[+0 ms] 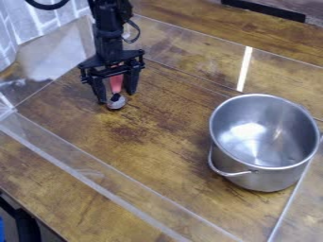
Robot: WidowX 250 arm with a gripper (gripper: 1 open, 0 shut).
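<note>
A black gripper (111, 74) hangs at the upper left, low over the wooden table. Between and behind its fingers is a small item with a pink upper part (116, 83) and a rounded silvery end (116, 102) resting near the tabletop. Whether the fingers are shut on it is hard to tell.
A large steel pot (263, 142) stands at the right. The middle and front of the wooden table (139, 161) are clear. Clear panels or edging run along the left and front edges.
</note>
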